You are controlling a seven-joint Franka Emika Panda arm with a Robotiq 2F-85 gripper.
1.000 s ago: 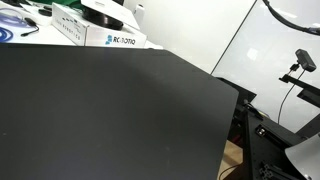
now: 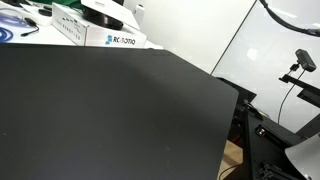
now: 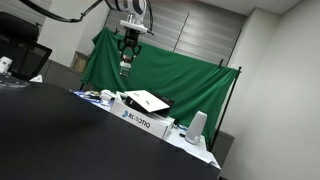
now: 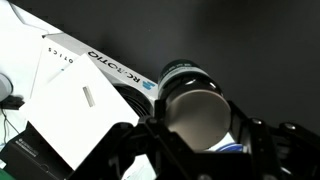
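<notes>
A round container (image 4: 198,118) with a tan end and a dark, shiny, label-marked side is held in my gripper (image 3: 128,46), which is shut on it. In exterior view 2 the same cylinder (image 3: 125,68) hangs below the fingers, high in the air in front of the green curtain. From the wrist, its tan end faces the camera, with dark fingers on both sides. Exterior view 1 shows neither the gripper nor the container.
The black tabletop (image 2: 110,110) is broad and bare. Along its far edge stands a white Robotiq box (image 3: 140,115) with a white-topped item (image 3: 148,100) on it. Blue cables (image 2: 14,22) lie at the back left. A green curtain (image 3: 180,70) hangs behind.
</notes>
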